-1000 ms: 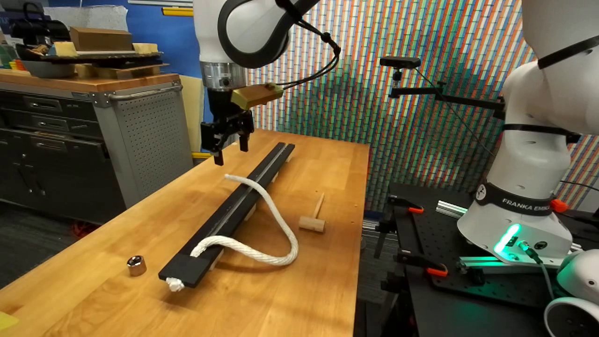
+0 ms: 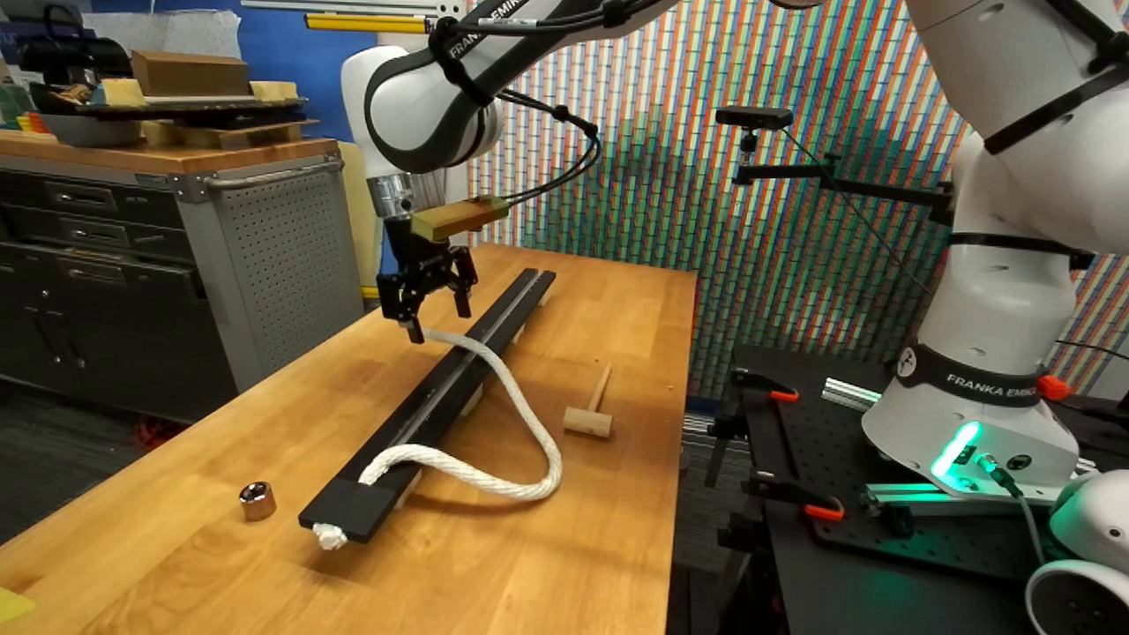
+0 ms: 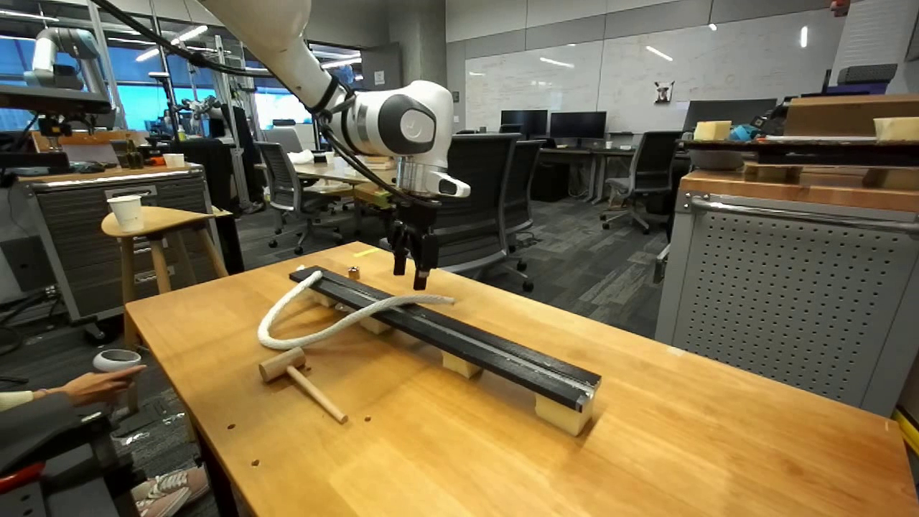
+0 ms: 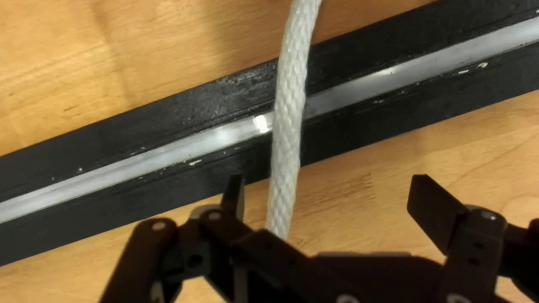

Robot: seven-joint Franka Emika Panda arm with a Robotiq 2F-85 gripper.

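Observation:
A white braided rope [image 2: 534, 429] comes out of the near end of a long black rail [image 2: 429, 407], loops over the table and crosses back over the rail. Its free end sticks out past the rail's far side. In the wrist view the rope [image 4: 288, 116] runs across the rail's pale groove [image 4: 202, 144] and down toward my fingers, where its end is hidden. My gripper [image 2: 434, 302] hangs above the table close to that free end, fingers wide apart and pointing down. Nothing is held. The gripper has the rope nearer its left finger [image 4: 235, 197].
A wooden mallet [image 2: 589, 420] lies beside the rope's loop. A copper-coloured cylinder [image 2: 257, 501] stands near the rail's close end. Pale blocks [image 3: 564, 415] hold the rail off the wooden table [image 3: 732, 431]. The table beyond the rail is largely bare.
My gripper has come down, closer to the rope's free end, and stays open. The rope, rail, mallet and cylinder have not moved.

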